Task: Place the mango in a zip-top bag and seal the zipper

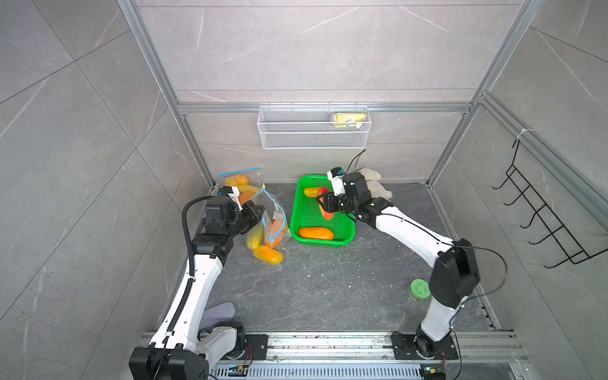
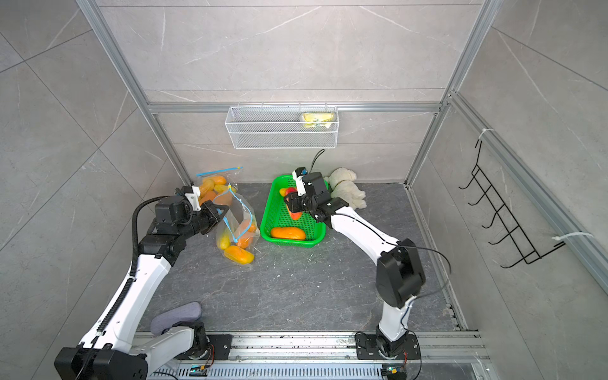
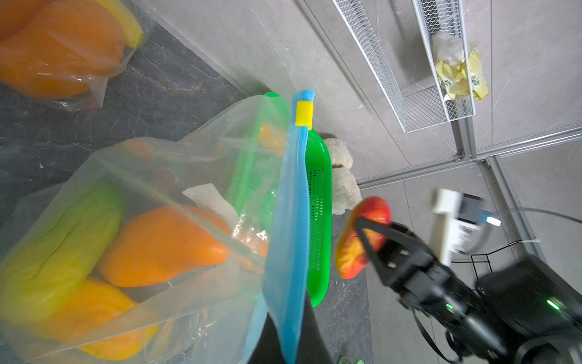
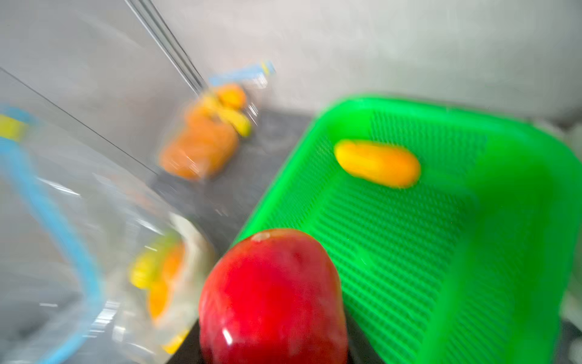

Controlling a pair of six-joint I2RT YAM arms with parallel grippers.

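A red-orange mango [image 4: 271, 291] is held in my right gripper above the green basket [image 4: 412, 242]. A zip bag [image 1: 266, 221] with several mangoes stands left of the basket, its blue zipper edge [image 3: 291, 200] at my left gripper [image 1: 250, 215], which is shut on that edge in the left wrist view. The bag's mouth looks open in the top views. A second filled bag [image 4: 200, 139] lies behind it.
Two other mangoes, including a long orange one [image 1: 315, 233], lie in the basket. A plush toy [image 2: 348, 190] sits to the right of it, and a jar [image 1: 419, 288] at the front right. The front middle is clear.
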